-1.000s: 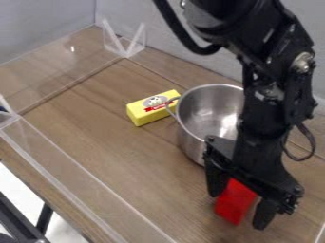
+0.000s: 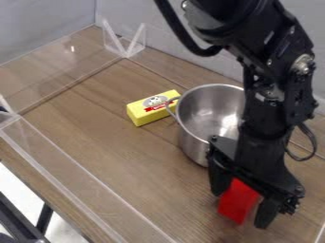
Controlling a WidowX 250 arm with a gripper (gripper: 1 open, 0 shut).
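Note:
My black gripper (image 2: 249, 190) is low over the wooden table at the lower right, its fingers on either side of a red block (image 2: 238, 201). I cannot tell whether the fingers press on the block. Behind the gripper stands a steel pot (image 2: 200, 119), partly hidden by the arm. A yellow box (image 2: 150, 107) with a printed label lies to the left of the pot.
Clear plastic panels (image 2: 64, 171) run along the left edge of the table (image 2: 114, 161), and grey walls close in the back. The left and middle of the table are mostly bare.
The gripper has shifted slightly to the right since about a second ago, and is still around the red block. The pot and yellow box are unmoved.

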